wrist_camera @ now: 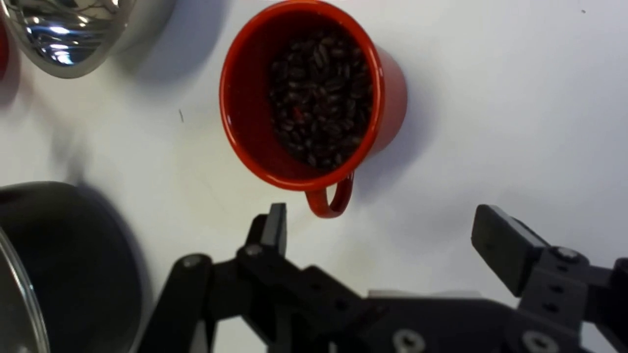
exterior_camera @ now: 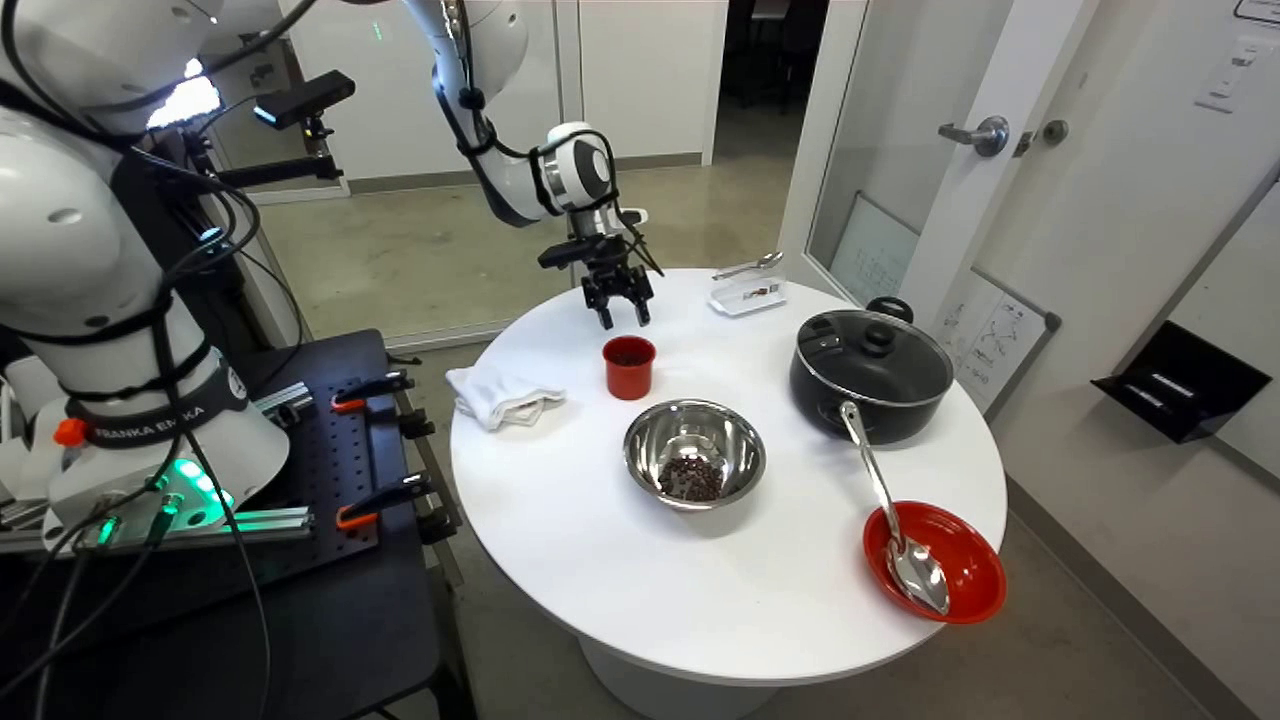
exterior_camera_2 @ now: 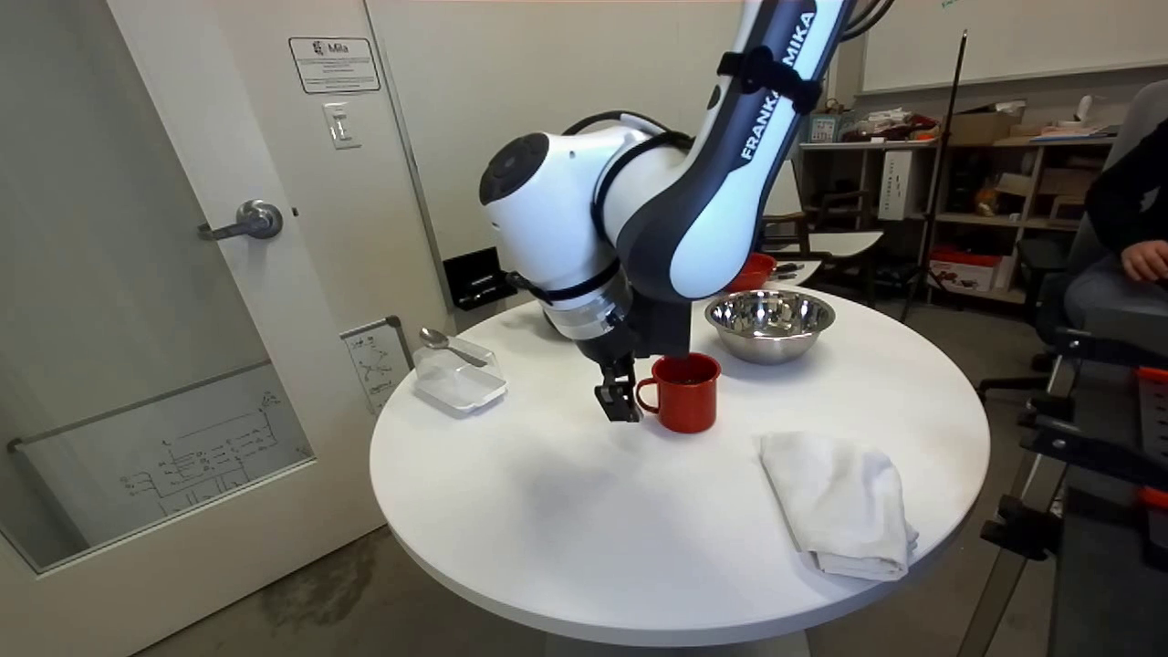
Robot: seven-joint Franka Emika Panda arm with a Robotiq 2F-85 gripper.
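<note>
A red mug (wrist_camera: 388, 97) stands upright on the white table, with dark coffee beans (wrist_camera: 321, 100) inside. In the wrist view its handle (wrist_camera: 321, 205) points toward my gripper, which is open with only table surface between its fingers. Exterior view 1 has the gripper (exterior_camera: 621, 317) just behind the mug (exterior_camera: 629, 374), fingers downward. From the other side, exterior view 2 places the gripper (exterior_camera_2: 620, 401) by the handle of the mug (exterior_camera_2: 687, 396); whether they touch is hard to tell. A steel bowl (exterior_camera: 729, 442) near the mug holds more beans (exterior_camera: 691, 478).
A lidded black pot (exterior_camera: 873, 372) stands to the right, and a red bowl (exterior_camera: 978, 570) with a large spoon (exterior_camera: 920, 574) sits near the edge. A white cloth (exterior_camera: 501, 396) lies left; a clear tray (exterior_camera: 746, 296) with a spoon is at the back. The front table is bare.
</note>
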